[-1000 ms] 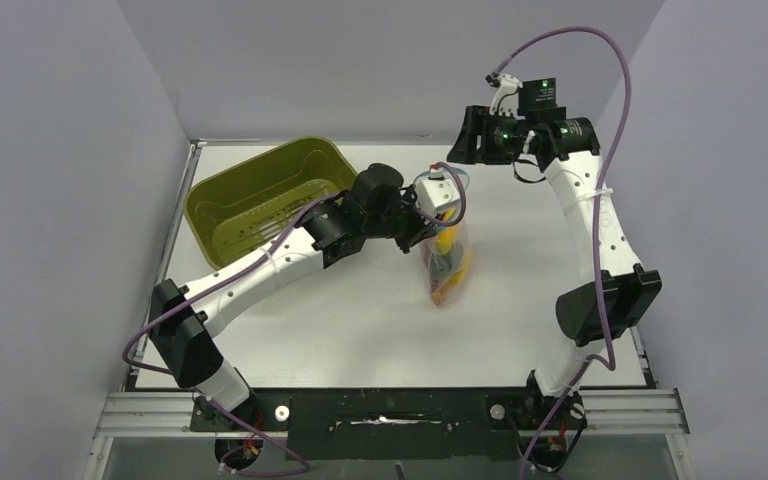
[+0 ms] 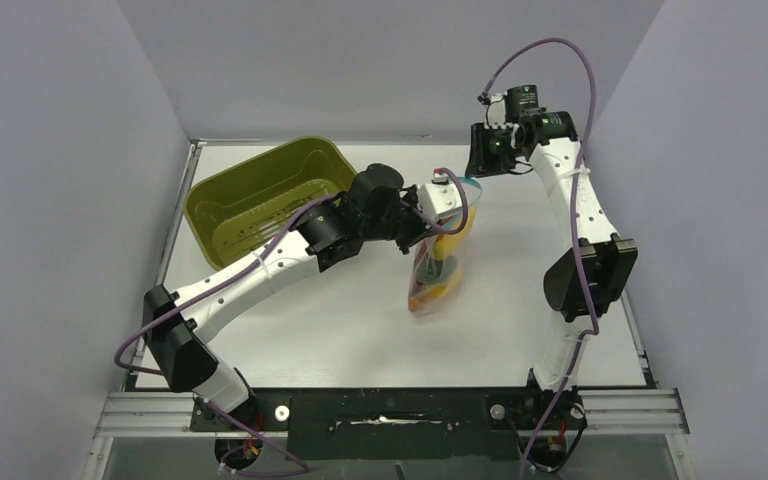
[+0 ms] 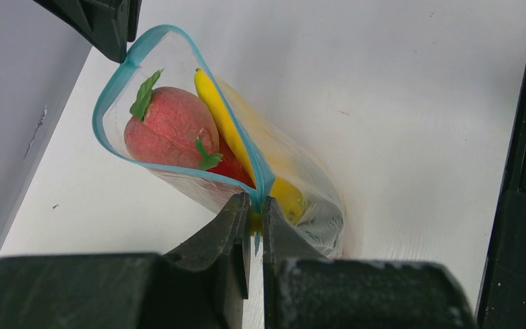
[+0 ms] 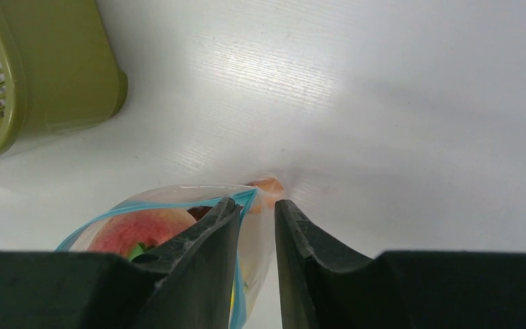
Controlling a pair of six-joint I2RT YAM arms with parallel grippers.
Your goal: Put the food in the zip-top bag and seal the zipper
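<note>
A clear zip bag (image 2: 438, 275) with a blue-edged mouth hangs from my left gripper, which is shut on one corner of that rim. Its mouth gapes wide in the left wrist view. Inside lie a round pink fruit with green leaves (image 3: 171, 127), a long yellow item (image 3: 220, 116) and something red behind them; dark green shows lower down. At the opposite corner of the mouth is my right gripper. Its fingers are part open, the left finger (image 4: 209, 240) against the blue rim and a gap before the other finger.
An olive-green basket (image 2: 205, 240) stands at the back left, empty as far as the top view shows. The white table (image 2: 380, 350) is clear in front of the bag and to its right.
My right gripper has come in lower to the bag's far corner. The bag's lower end has swung left and its mouth has widened. The left arm has barely moved.
</note>
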